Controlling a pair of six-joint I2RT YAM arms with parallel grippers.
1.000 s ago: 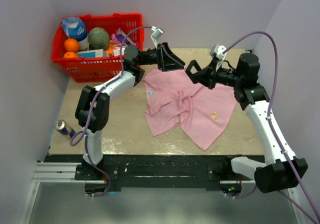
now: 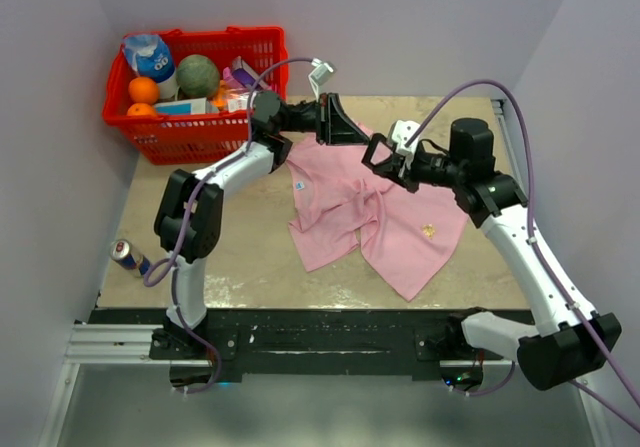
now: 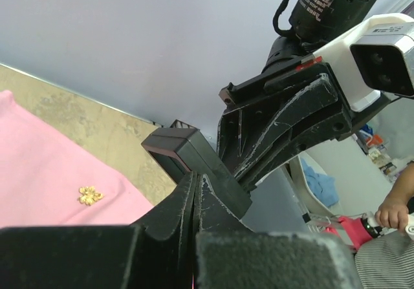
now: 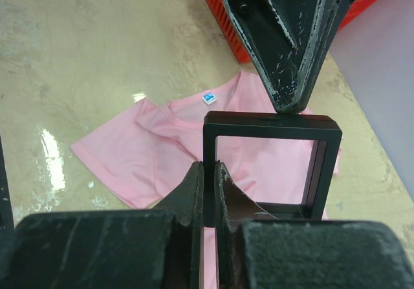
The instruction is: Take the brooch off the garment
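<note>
The pink garment point(image 2: 330, 197) lies spread on the table, and a gold flower-shaped brooch point(image 2: 429, 231) sits on its right part. In the left wrist view the brooch point(image 3: 90, 195) is on the pink cloth, left of my fingers. My right gripper is shut on one side of a black square frame point(image 4: 275, 125), open through its middle and held above the garment. My left gripper point(image 2: 366, 141) is shut with nothing visible between its fingers. Its tip is at the frame's edge, seemingly touching it in the right wrist view.
A red basket point(image 2: 170, 139) with fruit and packages stands at the back left. A can point(image 2: 128, 256) is at the left front. The table's front left point(image 2: 230, 267) is bare except for the can. A small blue-white tag point(image 4: 209, 98) is at the garment's edge.
My right gripper has come left and slightly down with the black frame, closing the gap to the left gripper's tip. The left arm has shifted slightly right. My left gripper has closed at the edge of the black frame and missed it, with nothing between its fingers. Garment and brooch have not moved.
</note>
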